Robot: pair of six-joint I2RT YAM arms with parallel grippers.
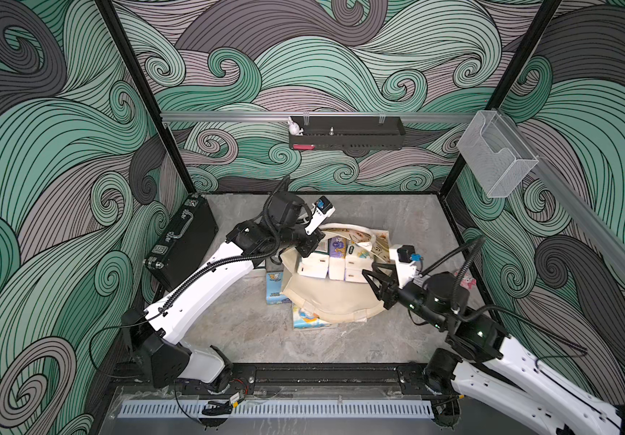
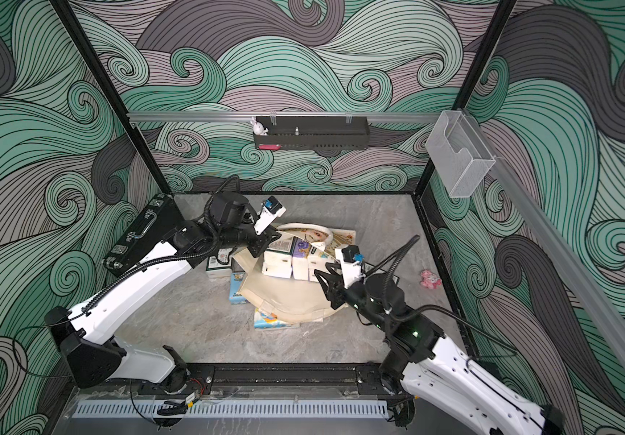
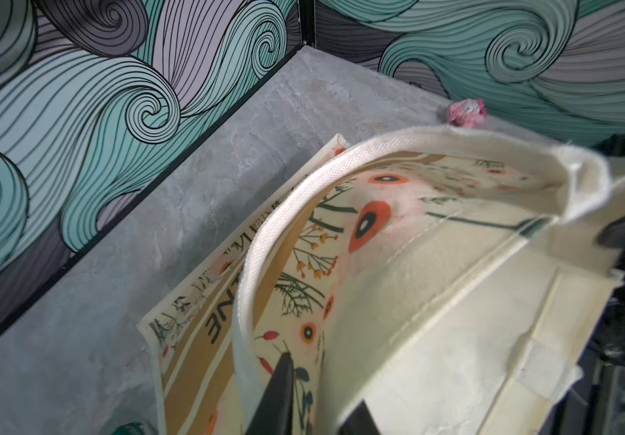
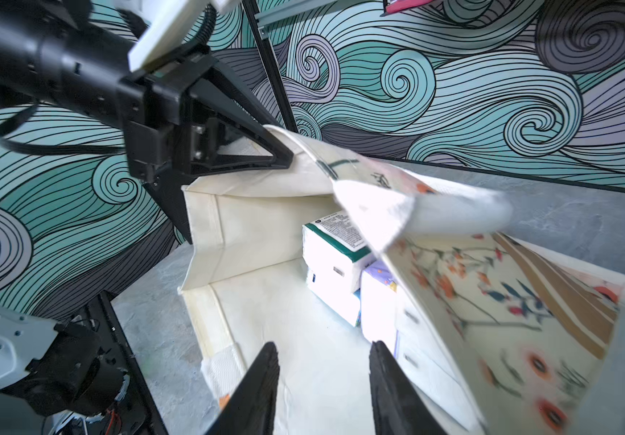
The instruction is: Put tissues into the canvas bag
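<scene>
The cream canvas bag [image 1: 330,297] with a floral print lies open on its side mid-table, several tissue packs [image 4: 337,246] inside it. At its upper rim, my left gripper is shut on the fabric near the strap, as far as the side views show [image 4: 276,156]. My right gripper stands open at the bag's mouth, nothing between its fingers, facing the packs.
Tissue packs, a blue one [image 1: 274,290] and a colourful one [image 1: 308,319], lie left of and in front of the bag. A black case [image 1: 180,239] sits at the left, a pink toy [image 2: 430,278] at the right edge.
</scene>
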